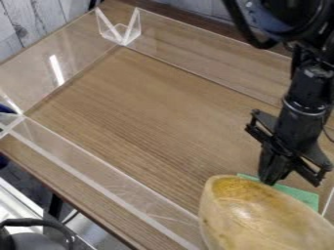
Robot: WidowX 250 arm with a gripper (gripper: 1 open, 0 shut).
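The black gripper (271, 168) is low at the right of the view, its fingers pointing down just above a green board (299, 192). It is shut, with nothing visible between its fingertips. A large tan, bowl-like object (255, 217) at the bottom right covers part of the board.
The wooden table surface (131, 107) is bare across the middle and left. Clear plastic walls run along its edges, with a clear bracket (119, 29) at the top left. Dark cabling lies at the bottom left.
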